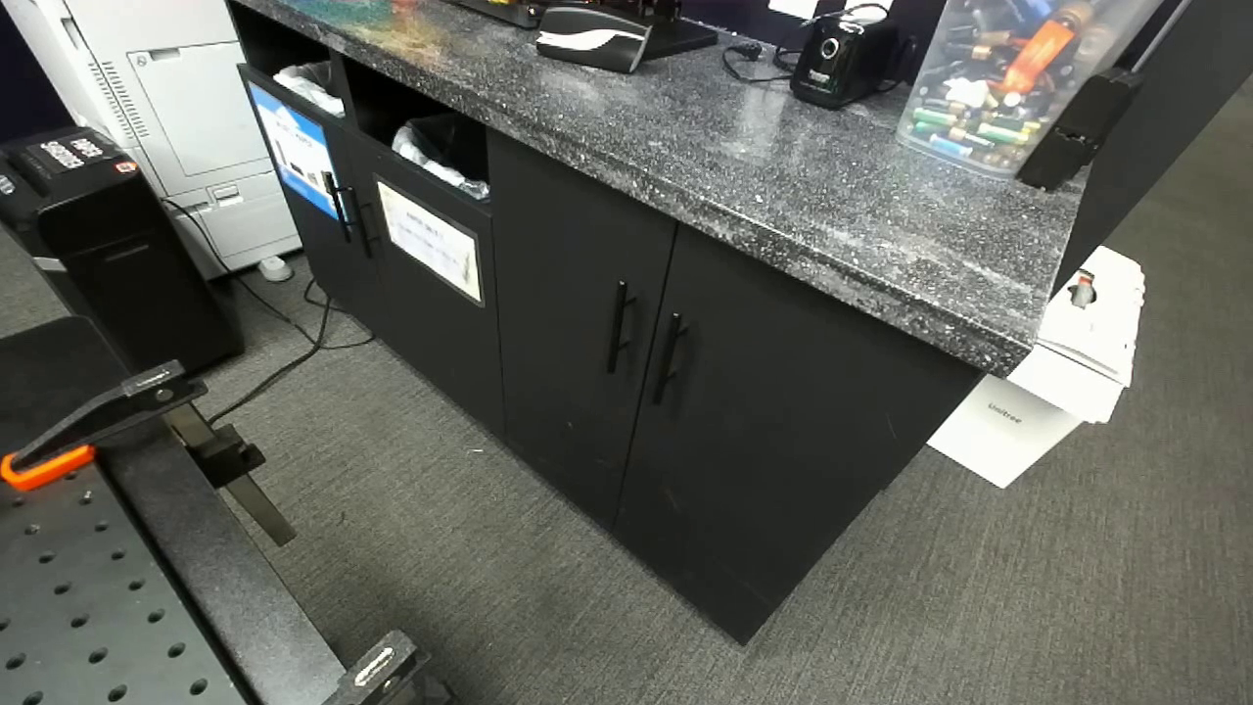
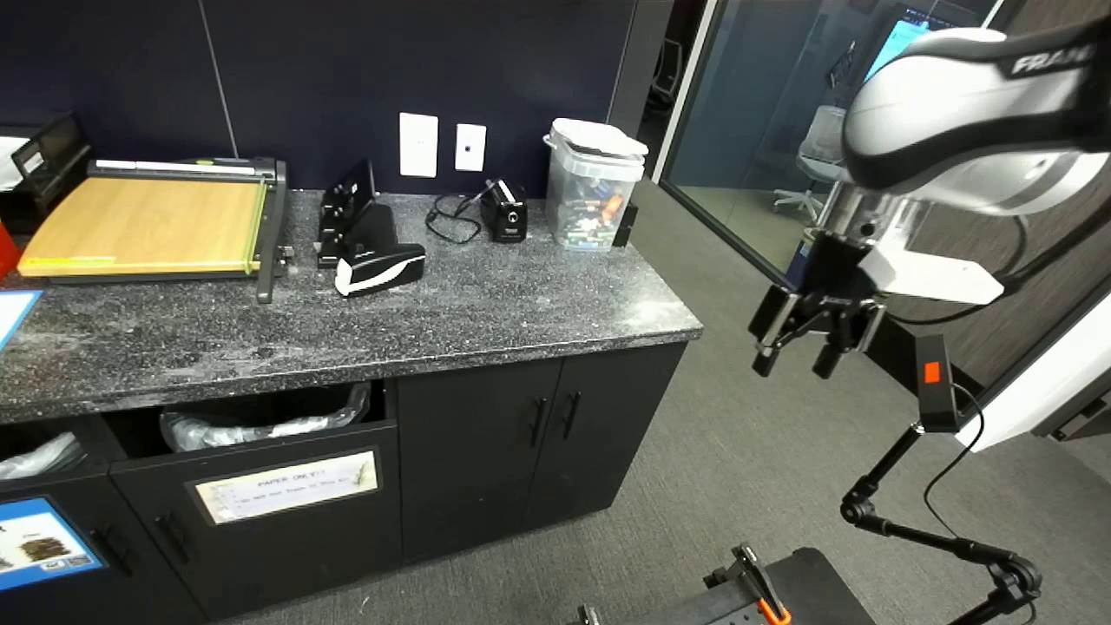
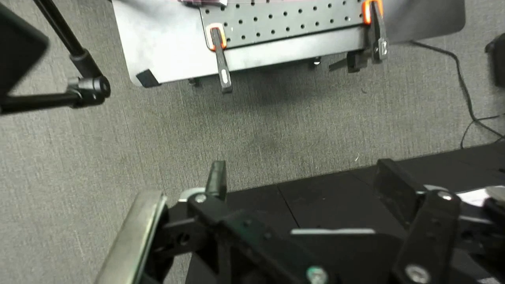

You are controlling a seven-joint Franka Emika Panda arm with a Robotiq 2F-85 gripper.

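Observation:
My gripper [image 2: 797, 366] hangs in the air to the right of the speckled counter [image 2: 500, 328], its fingers pointing down. The fingers stand wide apart with nothing between them. From the wrist view, the fingers [image 3: 216, 180] show over the carpet and the black cabinet front, well clear of any object. In exterior view 1 the gripper is out of sight. Below the counter are two black cabinet doors [image 1: 564, 317], both closed, with upright bar handles [image 1: 618, 327].
On the counter are a paper trimmer [image 2: 146, 224], a stapler [image 2: 381, 271], an electric sharpener [image 2: 505, 212] and a clear tub of batteries [image 2: 588, 198]. A camera stand [image 2: 885, 458] rises near the arm. Clamps [image 3: 222, 61] jut from the perforated table [image 3: 284, 21]. Carpet lies open between.

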